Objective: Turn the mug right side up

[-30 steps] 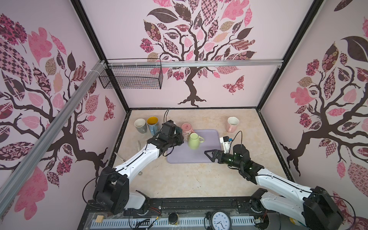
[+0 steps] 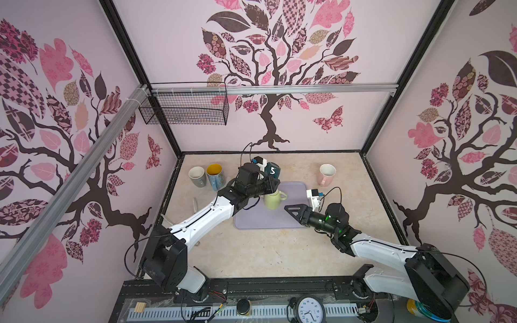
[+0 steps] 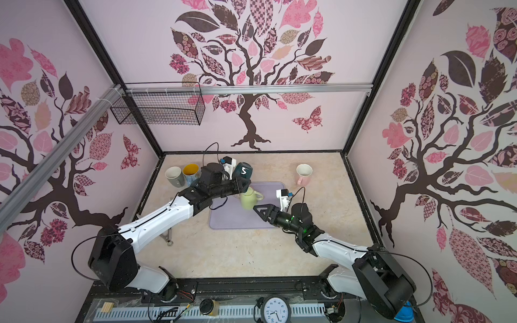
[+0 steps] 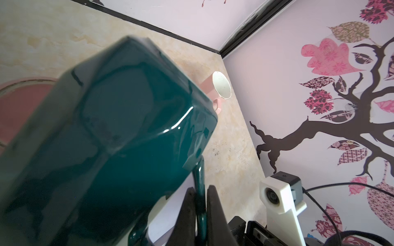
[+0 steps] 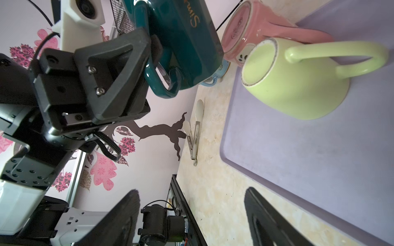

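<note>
A dark teal mug (image 5: 188, 39) is raised off the table, tilted, with lettering on its side. My left gripper is shut on its handle, a thin teal strip showing between the fingers. Upside down on the lilac tray (image 2: 245, 222) stands a light green mug (image 5: 299, 78), its handle pointing right. A pink mug (image 5: 256, 28) behind it also has its base up. Low over the tray's right side, to the right of the green mug, my right gripper is open and empty. Which way the teal mug's opening points, I cannot tell.
A pale pink mug (image 2: 327, 175) is at the back right. Two more mugs, one white (image 2: 197, 176) and one blue with a yellow inside (image 2: 215, 176), stand back left. Tongs (image 5: 195, 133) lie at left. The front of the table is clear.
The left arm has moved right, toward the back and up, carrying the teal mug, which now hides the pink mug in the top left view. My right gripper has shifted slightly left.
</note>
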